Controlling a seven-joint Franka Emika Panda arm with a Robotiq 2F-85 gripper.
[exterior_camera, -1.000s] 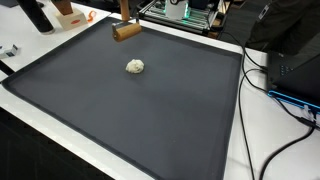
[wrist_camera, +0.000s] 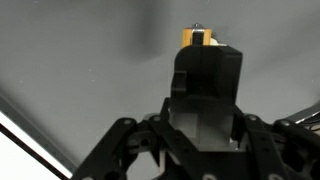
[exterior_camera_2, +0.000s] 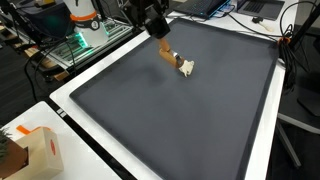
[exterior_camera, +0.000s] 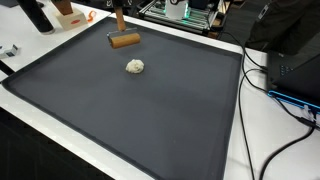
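Observation:
A brown roller-like tool [exterior_camera: 125, 40], with an upright wooden-coloured part [exterior_camera: 120, 19] rising behind it, is near the back edge of the grey board. My gripper [exterior_camera_2: 161, 34] comes down from above onto the brown tool [exterior_camera_2: 167, 48], and its fingers are shut on it. In the wrist view the dark fingers [wrist_camera: 206, 75] hide most of the tool; only an orange end with a black band [wrist_camera: 196, 37] shows past them. A small whitish lump [exterior_camera: 135, 66] rests on the board just in front of the tool. Whether the tool touches the board is unclear.
Most of the grey board [exterior_camera: 150, 110] is bare. Boxes and small items [exterior_camera: 68, 14] stand beyond its back left edge. A laptop [exterior_camera: 295, 85] and loose cables lie to the right. A wooden block-like container [exterior_camera_2: 12, 155] stands near exterior view 2's lower left.
The brown tool has come down lower and slightly nearer the whitish lump, shifting a little left in exterior view 1. The lump has stayed in place.

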